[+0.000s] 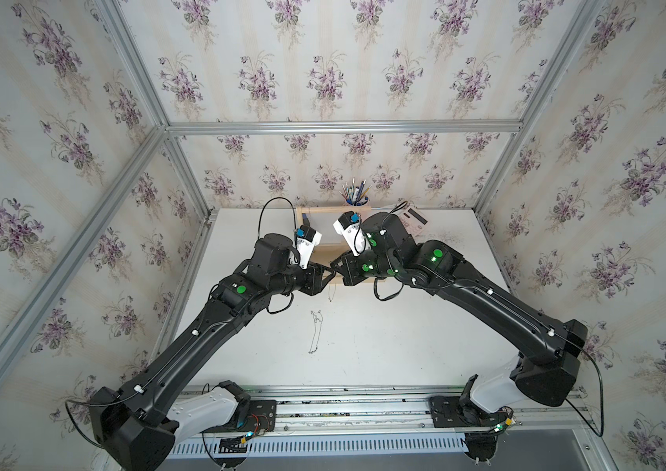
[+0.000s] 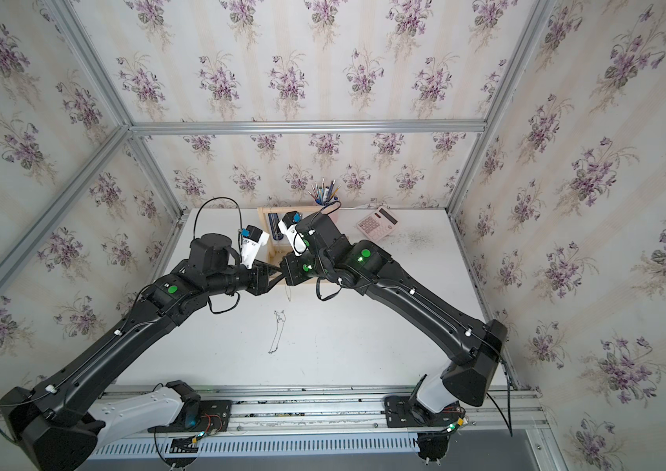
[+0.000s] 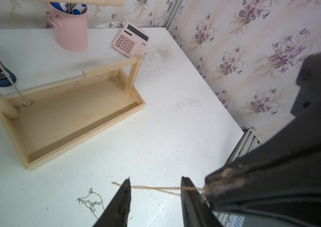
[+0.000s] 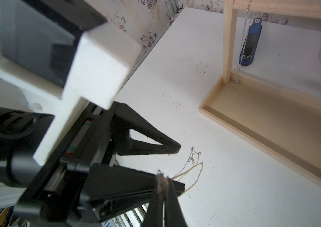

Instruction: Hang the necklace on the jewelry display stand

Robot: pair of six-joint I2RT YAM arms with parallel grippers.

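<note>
My two grippers meet over the table, just in front of the stand's tray. A thin gold chain (image 3: 149, 188) stretches sideways across the left wrist view to my right gripper, which is shut with a bit of chain at its tips. My left gripper is part open around the chain's line; in the right wrist view a gold loop dangles by its lower finger. A silver chain (image 3: 91, 202) lies loose on the table. Another silver chain (image 4: 243, 45) hangs from the wooden stand (image 4: 228, 37).
The stand's tray (image 3: 66, 113) occupies the back middle. Behind it are a pink pen cup (image 3: 71, 32), a pink calculator (image 3: 131, 39) and a blue object (image 4: 251, 41). The white table is clear to the sides.
</note>
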